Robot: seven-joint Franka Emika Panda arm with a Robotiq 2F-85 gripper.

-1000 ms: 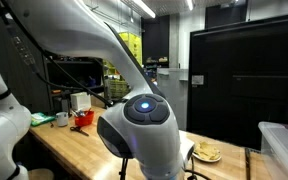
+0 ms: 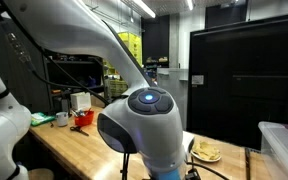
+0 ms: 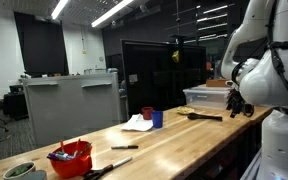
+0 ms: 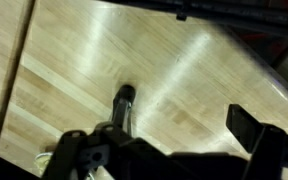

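In the wrist view my gripper is open over the pale wooden table (image 4: 184, 80), its dark fingers far apart with bare wood between them. Close beside the left finger lies a slim tool with a black handle end (image 4: 125, 95); its lower part is hidden behind the finger. Exterior view 2 has the gripper (image 3: 238, 106) at the far right, near a dark object (image 3: 209, 118) on the table. From exterior view 1 the fingers are hidden by the arm (image 2: 149, 125).
A plate of yellow food (image 2: 206, 153) stands right of the arm. Farther along are a filled red bowl (image 3: 70, 162), a blue cup (image 3: 157, 119), a red mug (image 3: 147, 112), a white cloth (image 3: 136, 124) and dark-handled tools (image 3: 109, 168). A clear bin (image 2: 282, 148) stands at the right. The middle table is mostly clear.
In exterior view 1 the arm's lower part has shifted slightly to the right and up over the last second. The objects on the table look unmoved.
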